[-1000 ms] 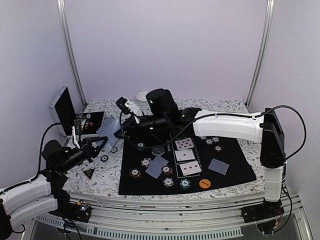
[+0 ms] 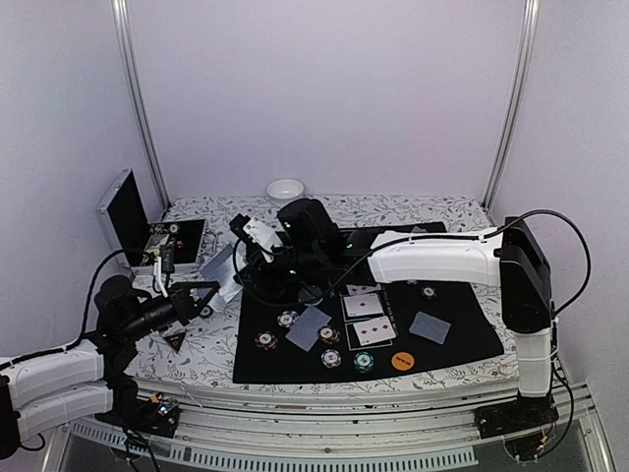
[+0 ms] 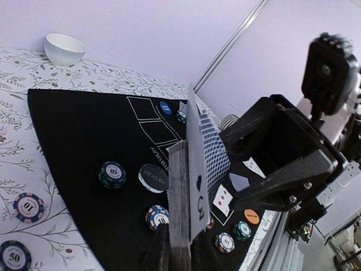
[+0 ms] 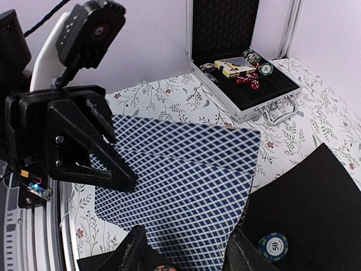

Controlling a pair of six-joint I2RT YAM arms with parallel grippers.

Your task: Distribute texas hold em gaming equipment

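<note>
A blue-patterned deck of cards (image 3: 179, 197) stands nearly upright in my left gripper, seen edge-on in the left wrist view. One card (image 3: 195, 175) leans off its right side, a black-suited 5 showing on its face. My right gripper (image 2: 243, 267) is beside the deck over the mat's left edge. Its fingers are spread apart near the patterned back, and in the right wrist view they flank the lower part of the card backs (image 4: 186, 197). Contact with the cards cannot be made out. The black mat (image 2: 452, 359) bears face-up cards (image 2: 370, 331) and face-down cards (image 2: 429, 326).
Several chips (image 2: 265, 340) and an orange disc (image 2: 403, 362) lie on the mat. The opened case (image 4: 265, 96) at the back left holds dice, chips and a card box. A white bowl (image 2: 285, 189) stands at the back. My right arm spans the mat.
Both grippers have shifted slightly, the left one to the right with the deck. The deck has turned, and a pale card face now shows beside it in the top view.
</note>
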